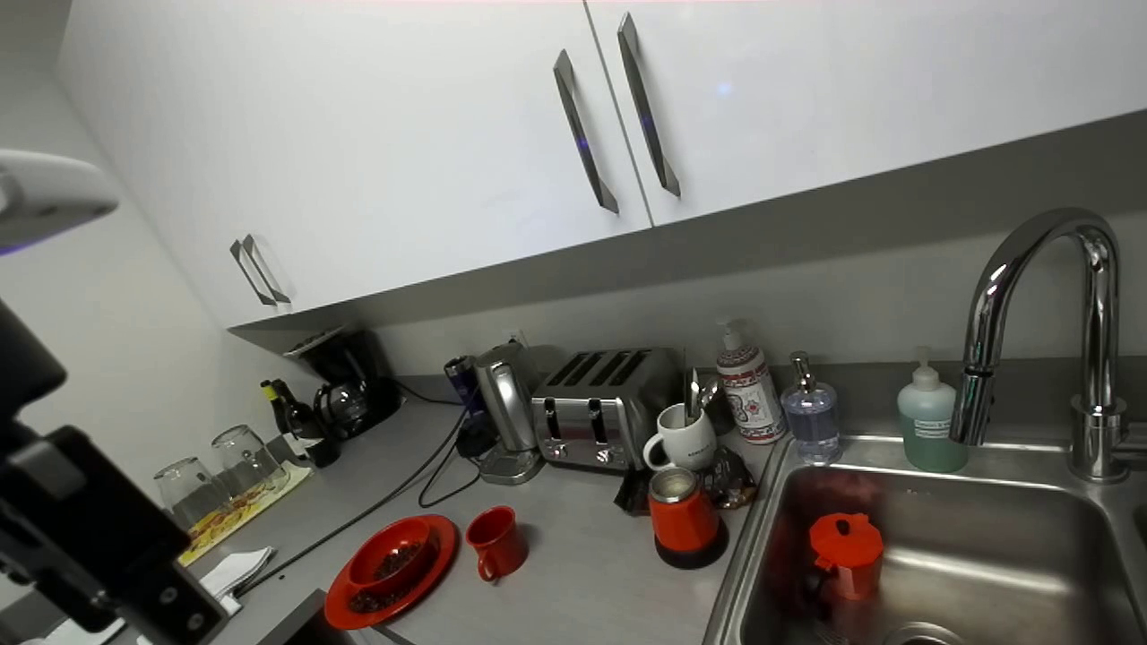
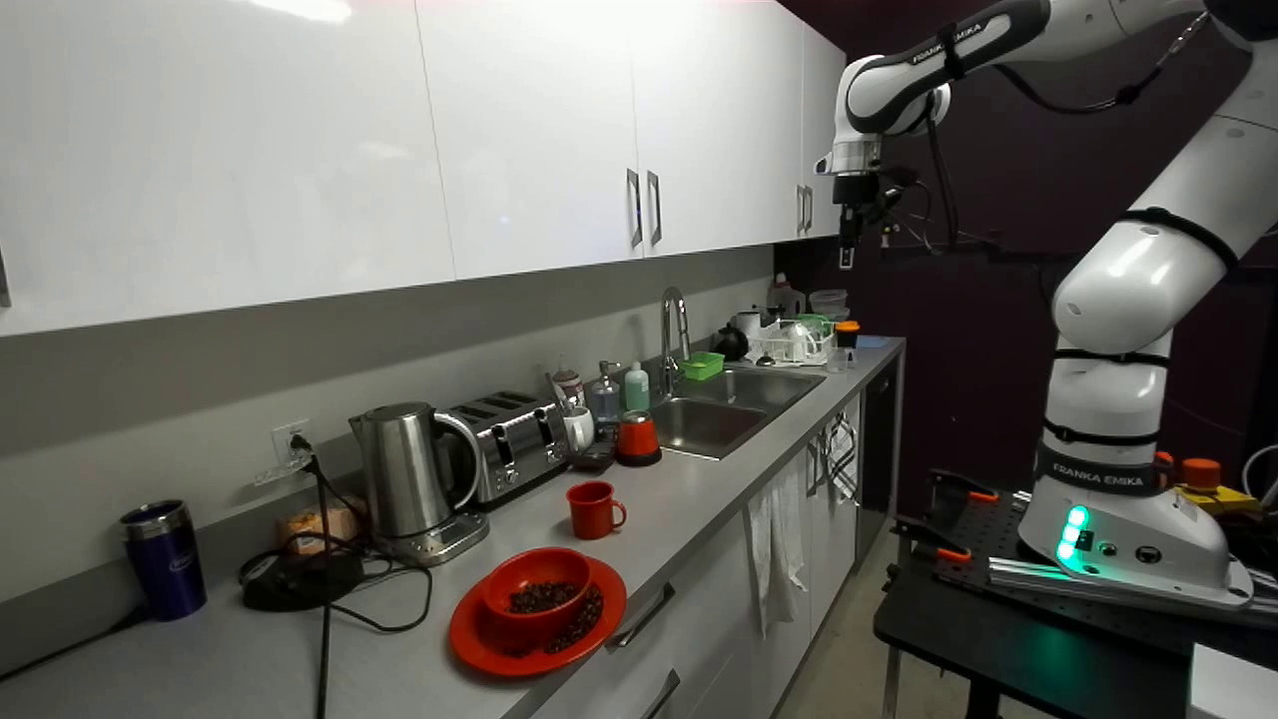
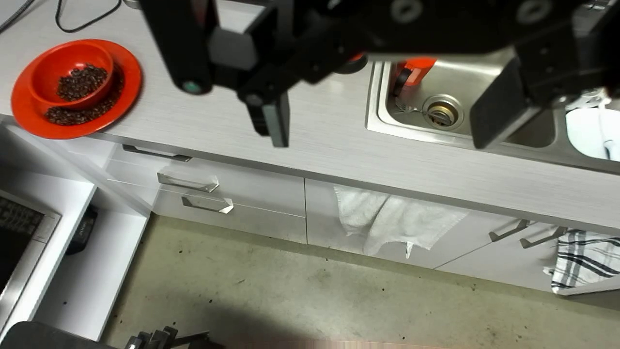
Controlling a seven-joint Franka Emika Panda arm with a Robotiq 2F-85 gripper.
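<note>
High in front of the counter, clear of everything on it, hangs my gripper (image 2: 847,258). In the wrist view the gripper is open, its two black fingers wide apart with counter, sink drain and the red moka pot's top seen beyond the gap. A red plate (image 2: 468,635) carries a red bowl (image 2: 497,585) of dark beans, and more beans lie loose on the plate. Beside it stands an upright red mug (image 2: 593,509). The red moka pot's top (image 1: 845,543) is in the sink (image 1: 1000,537), while a red-and-black base (image 1: 684,521) stands on the counter.
Along the wall stand a steel kettle (image 2: 401,467), a toaster (image 2: 515,437), a white mug (image 1: 685,439) and soap bottles. A tall faucet (image 1: 995,290) arches over the sink. Cabinets (image 2: 527,120) overhang the counter's back. Counter between red mug and sink is mostly clear.
</note>
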